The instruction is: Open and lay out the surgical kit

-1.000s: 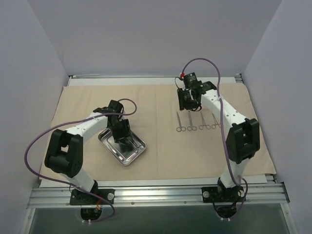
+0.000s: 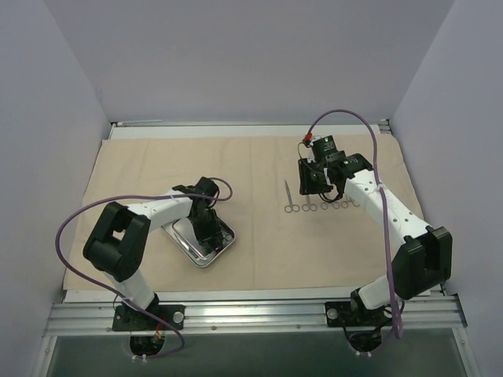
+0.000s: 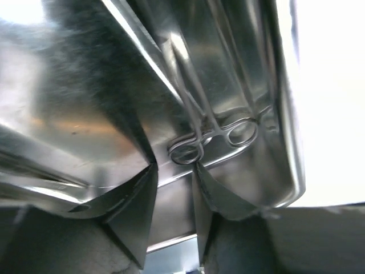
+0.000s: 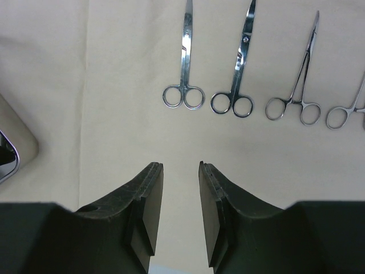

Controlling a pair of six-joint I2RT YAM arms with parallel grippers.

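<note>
My left gripper is down in the steel tray (image 3: 288,142), part open, its fingertips just beside the rings of a scissor-like instrument (image 3: 242,137); more long instruments lie in the tray. My right gripper hangs part open and empty over the cloth, near a row of laid-out instruments: two pairs of scissors (image 4: 185,68) (image 4: 239,63) and clamps (image 4: 308,65) (image 4: 356,91), rings toward the front, seen in the right wrist view.
The beige cloth (image 2: 263,243) covers the table and is bare in the middle, front and back left. The tray's corner (image 4: 14,145) shows at the right wrist view's left edge.
My left gripper has moved toward the front and right, lower into the tray. The right arm has shifted right and slightly toward the front. The laid-out instruments appear unmoved.
</note>
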